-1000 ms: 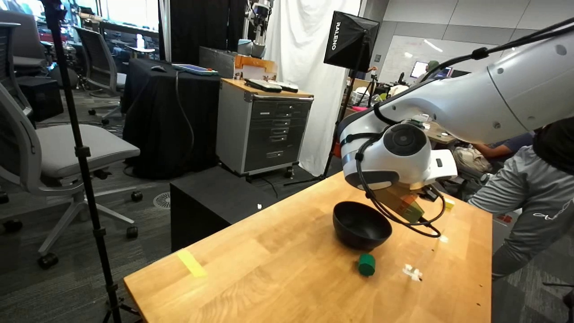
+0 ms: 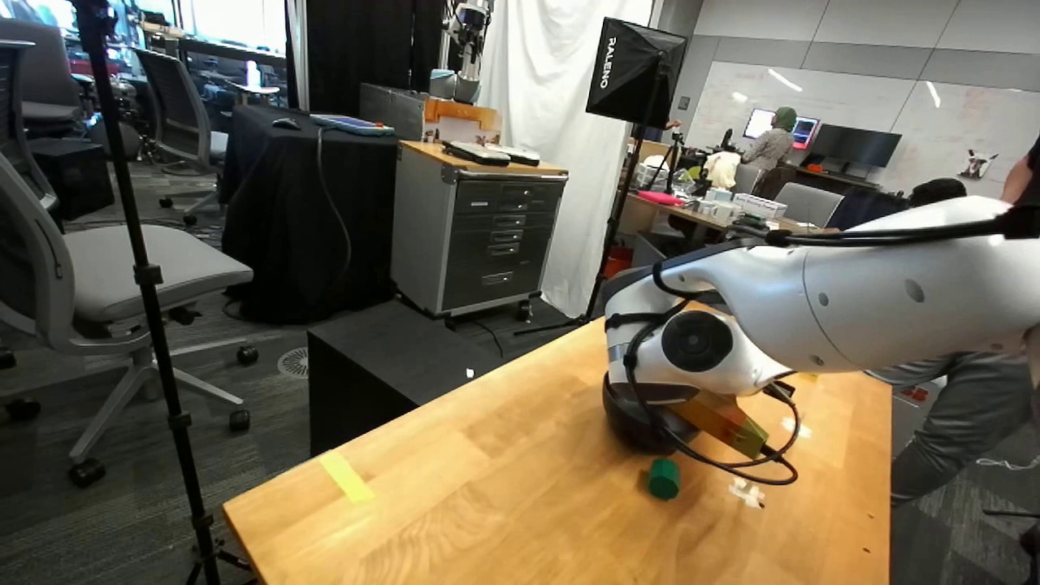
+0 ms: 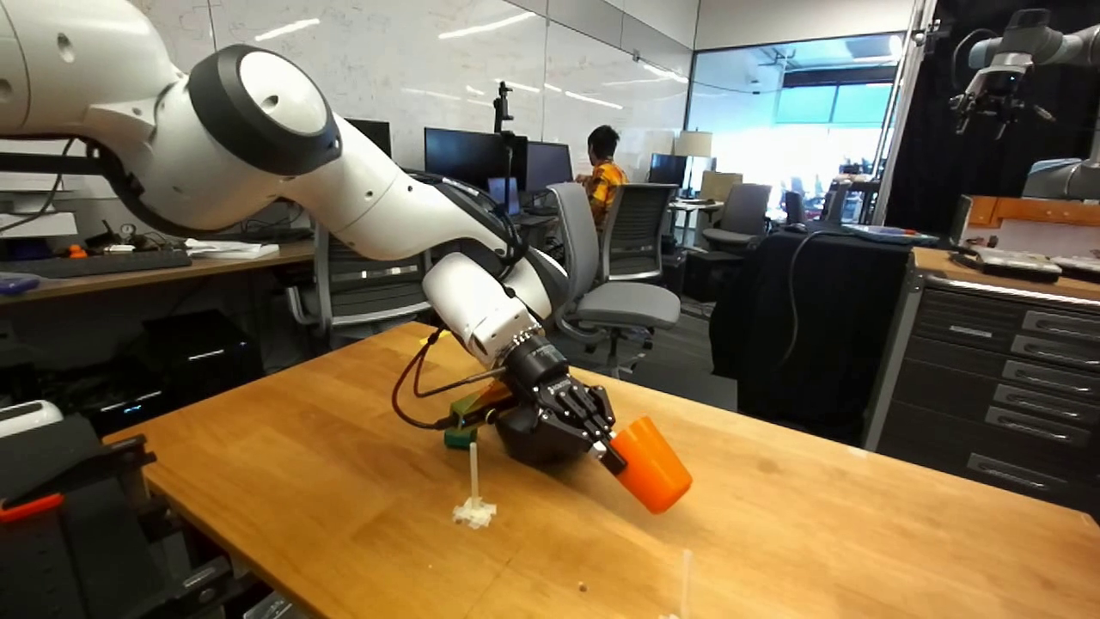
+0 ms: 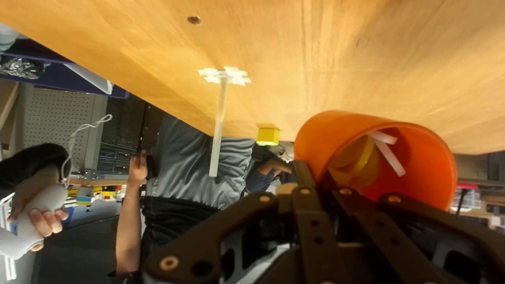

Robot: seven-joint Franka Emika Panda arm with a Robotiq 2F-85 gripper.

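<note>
An orange cup (image 3: 651, 466) is tilted above the table, with my gripper (image 3: 613, 450) shut on the edge of its wall. In the wrist view the cup (image 4: 326, 127) shows its open mouth, and one of my fingers (image 4: 303, 175) lies against its outer side. Something yellowish and pale strips appear within the mouth; I cannot tell what they are. A black bowl (image 3: 528, 442) rests on the table just behind and below the gripper, partly hidden by the hand. Close by the bowl lies a green block (image 2: 664, 479).
Thin translucent posts stand taped to the table, one (image 3: 474, 474) near the gripper. A yellow block (image 4: 268, 136) sits at a table edge. Cables (image 2: 770, 473) hang from my wrist near the green block. The table's far left part (image 2: 429, 487) is bare.
In exterior view 1 the arm has come down and somewhat left, so its wrist now covers most of the black bowl. The green block has stayed put.
</note>
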